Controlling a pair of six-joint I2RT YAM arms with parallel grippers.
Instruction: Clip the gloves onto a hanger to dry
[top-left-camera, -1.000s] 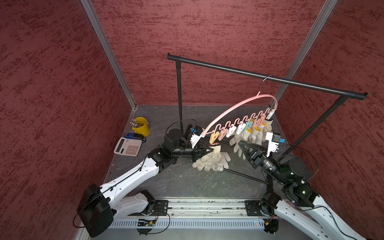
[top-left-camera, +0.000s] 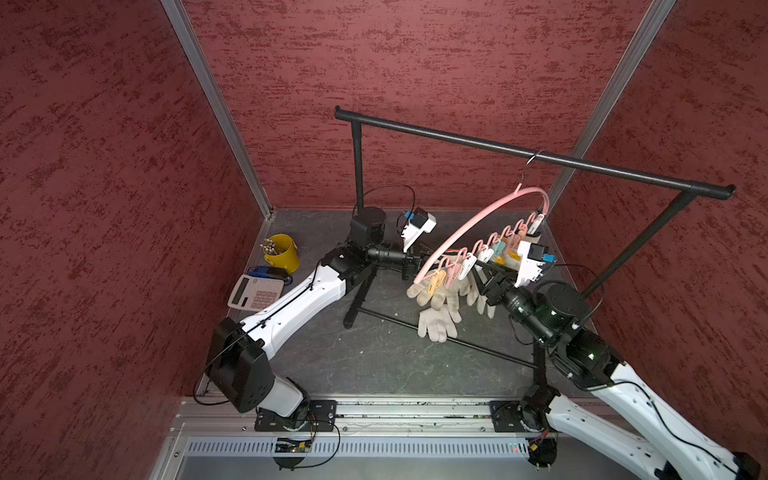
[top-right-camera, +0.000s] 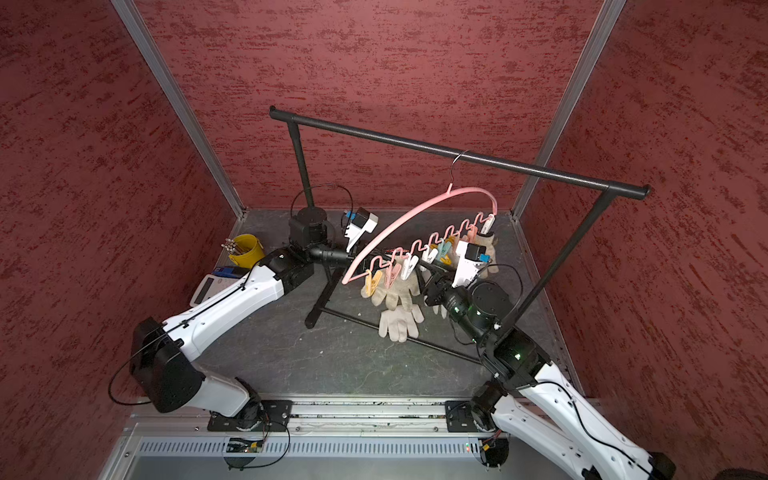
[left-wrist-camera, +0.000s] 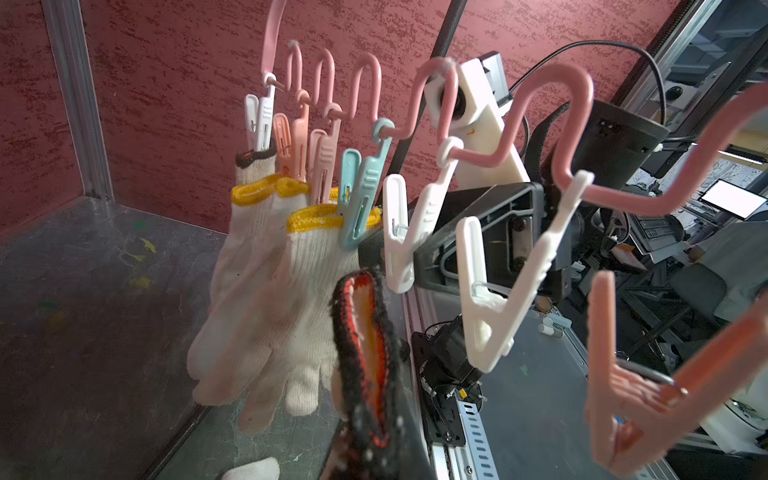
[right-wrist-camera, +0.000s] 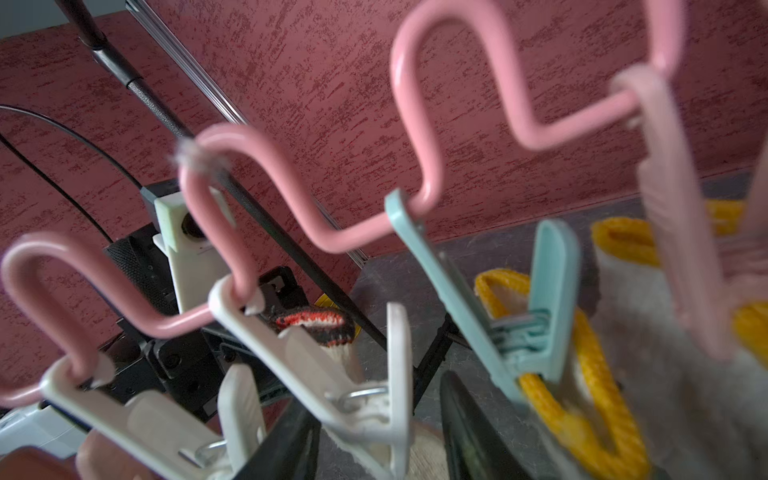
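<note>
My left gripper (top-left-camera: 422, 262) is shut on the black-and-red cuff (left-wrist-camera: 364, 352) of a whitish glove (top-left-camera: 445, 296), which hangs below it. That cuff (right-wrist-camera: 316, 321) also shows behind the clips in the right wrist view, apart from them. A pink hanger (top-left-camera: 476, 222) carries a row of clips. My right gripper is open, its fingers (right-wrist-camera: 460, 432) on either side of a white clip (right-wrist-camera: 372, 408), with no visible squeeze. Gloves with yellow cuffs (left-wrist-camera: 324, 217) hang from the teal clip (left-wrist-camera: 364, 196) and pink clips; a dark-cuffed one (left-wrist-camera: 256, 169) hangs from the farthest white clip.
The hanger hooks over a black rack bar (top-left-camera: 472, 142). Another glove (top-left-camera: 437, 325) lies on the table by the rack's lower bar. A yellow cup (top-left-camera: 281, 253) and a calculator (top-left-camera: 256, 293) stand at left. The front of the table is clear.
My left gripper has moved right and away from the front, carrying the glove toward the clips. My right gripper has shifted slightly toward the back, closer to a white clip.
</note>
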